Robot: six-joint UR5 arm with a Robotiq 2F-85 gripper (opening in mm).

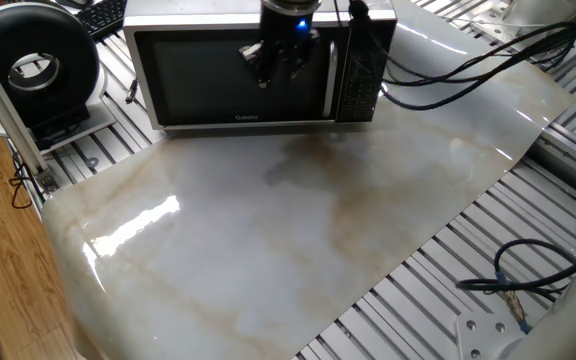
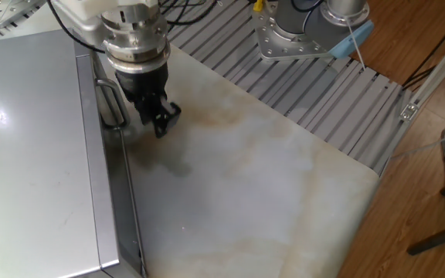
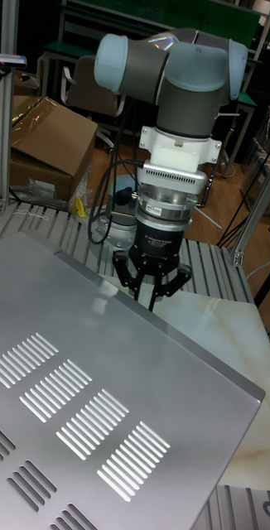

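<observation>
A silver microwave with a dark glass door stands at the back of the table, its door shut. Its upright handle is on the right of the door, beside the keypad. My black gripper hangs in front of the glass, left of the handle in this view. From the side, a gap shows between the gripper and the handle. In the third view the microwave's top partly hides the fingertips of the gripper. No object shows in its fingers; how far apart the tips stand is unclear.
The marble-patterned sheet before the microwave is bare. Black cables loop from the arm to the right. At the left stands a round black device. Slatted metal tabletop borders the sheet.
</observation>
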